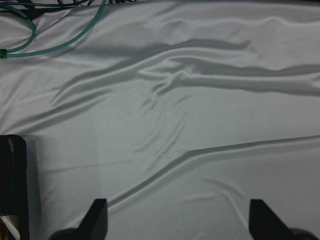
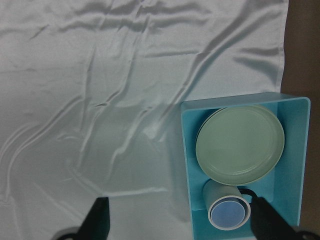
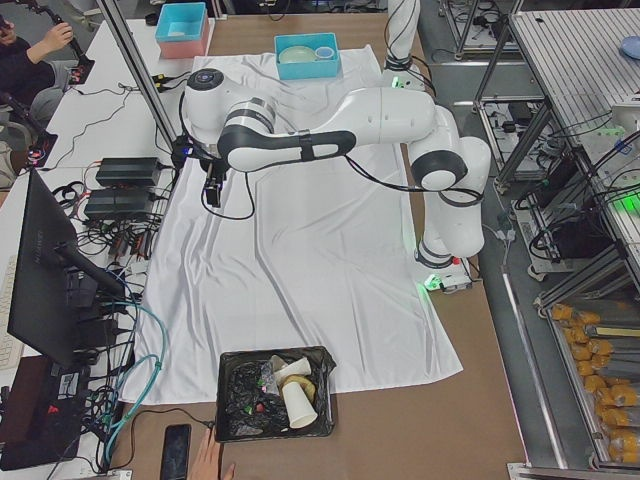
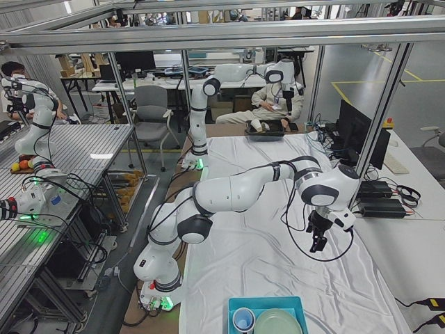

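Note:
My left gripper [image 3: 213, 190] hangs open and empty above the white cloth [image 3: 300, 260], at its left side in the camera left view. My right gripper [image 4: 318, 243] is open and empty over the far end. Near it a blue bin [image 2: 303, 150] holds pale green plates [image 2: 240, 145] and a cup [image 2: 227, 213] with a blue inside. At the near end of the camera left view, a black lined tray [image 3: 328, 410] holds white cups [image 3: 298, 403] and mixed small items.
A monitor [image 3: 40, 270], black boxes [image 3: 120, 200] and cables line the left side. A phone [image 3: 175, 450] and a person's hand [image 3: 206, 460] are beside the tray. The middle of the cloth is clear. A metal table [image 3: 570, 70] stands to the right.

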